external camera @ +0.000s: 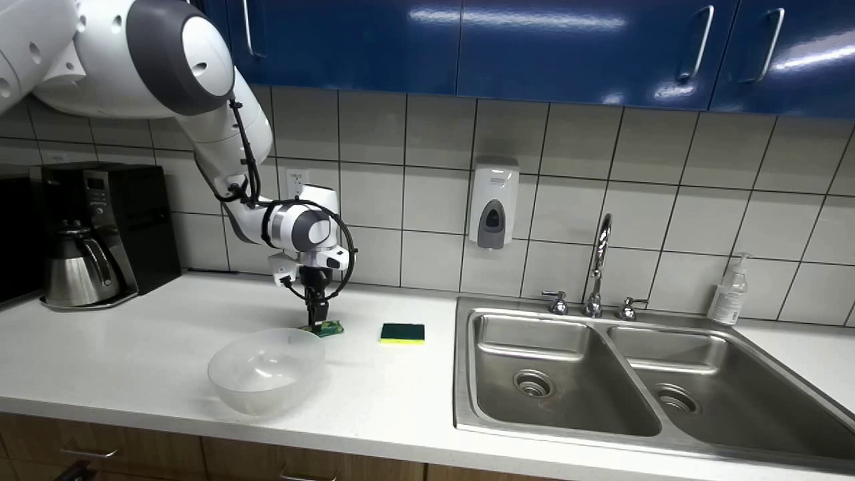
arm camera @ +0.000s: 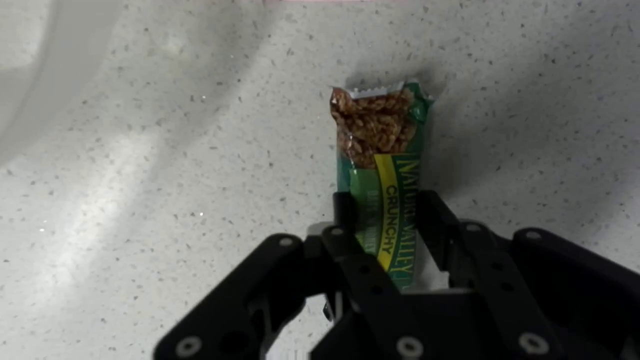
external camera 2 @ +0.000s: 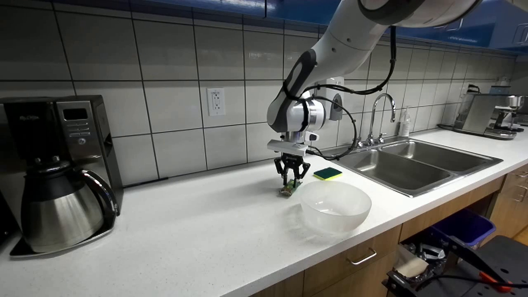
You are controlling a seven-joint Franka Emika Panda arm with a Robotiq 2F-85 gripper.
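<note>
A green Nature Valley granola bar (arm camera: 384, 168) is on the speckled white counter, its brown printed end uppermost in the wrist view. My gripper points down over it, one finger along each long side and very close to the wrapper. Whether both fingers press on it cannot be told. In exterior view 2 the gripper (external camera 2: 290, 183) is low at the counter with the bar (external camera 2: 288, 190) between its fingertips. The arm partly hides the bar (external camera: 332, 328) in exterior view 1.
A frosted bowl (external camera: 268, 373) stands just in front of the bar. To the right lies a green and yellow sponge (external camera: 402, 333), then the double sink (external camera: 466, 361). The coffee maker (external camera: 104, 224) stands far left, with bare counter (external camera 2: 188, 232) between.
</note>
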